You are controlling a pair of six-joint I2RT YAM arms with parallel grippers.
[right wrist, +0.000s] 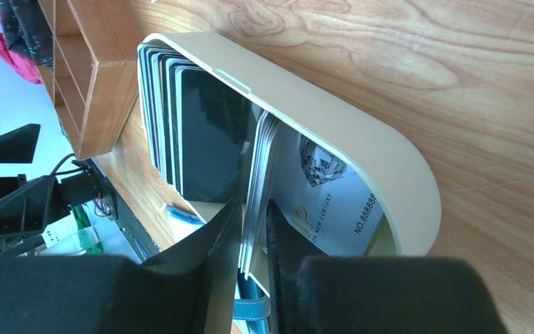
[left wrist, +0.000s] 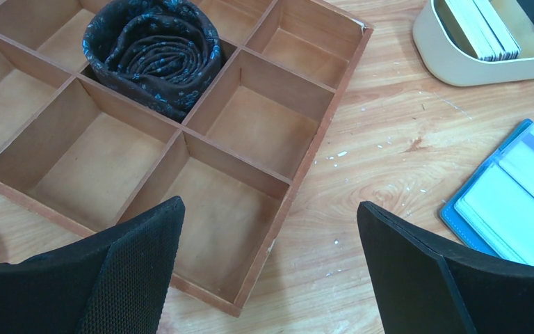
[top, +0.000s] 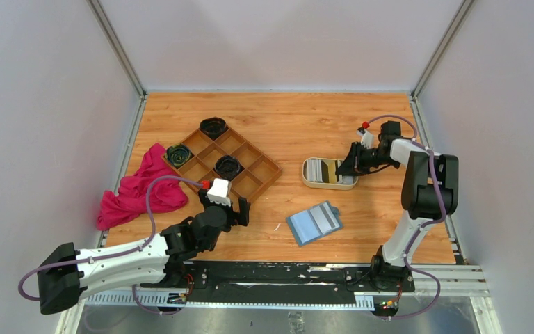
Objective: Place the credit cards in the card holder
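A cream box [top: 330, 186] on the right half of the table holds the upright credit cards [top: 314, 170]. My right gripper reaches into it from above. Between its two fingers stands a thin bundle of cards [right wrist: 259, 181], its edges close to both; whether they are pinched is unclear. A silver card [right wrist: 334, 202] leans to the right of that bundle. The blue card holder [top: 314, 223] with clear pockets lies flat in front of the box. Far from it, my left gripper hovers open and empty near the front corner of the wooden tray.
The wooden tray [top: 263, 184] has several compartments, some with dark rolled cloths [top: 228, 167]. A pink cloth [top: 146, 186] lies at the left. Table space between the tray and the card holder is bare, apart from tiny scraps.
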